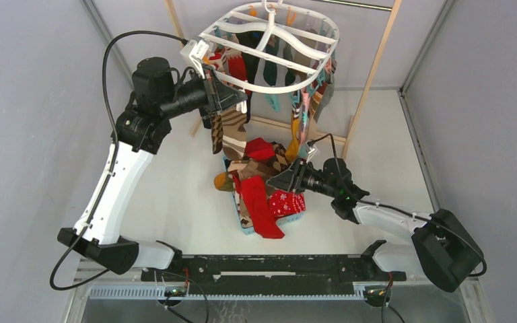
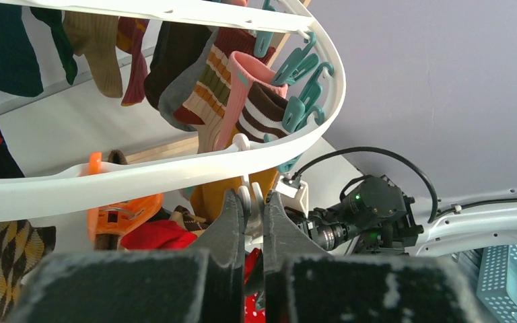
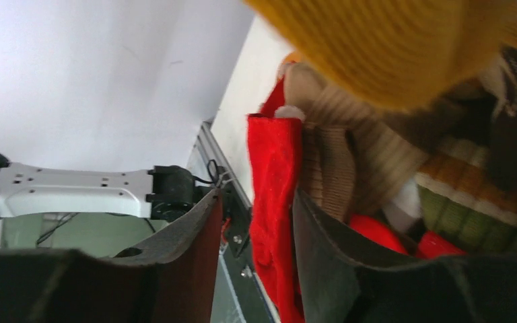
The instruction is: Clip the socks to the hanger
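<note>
The white hanger (image 1: pixel 269 89) hangs at the back with many socks clipped under it. At its front rim, my left gripper is shut on a small white clip of the hanger. A blue basket (image 1: pixel 248 230) full of socks stands below. Over its front edge drapes a red sock (image 1: pixel 258 208). My right gripper (image 1: pixel 270 183) is above the basket; its fingers stand apart. In the right wrist view the red sock (image 3: pixel 276 175) shows in the gap between the fingers; whether they touch it I cannot tell.
An orange clip (image 2: pixel 126 214) hangs from the rim left of my left gripper, and several teal clips (image 2: pixel 301 108) sit along the right curve. A mustard sock (image 3: pixel 384 54) hangs close over the right wrist camera. Bare table lies either side of the basket.
</note>
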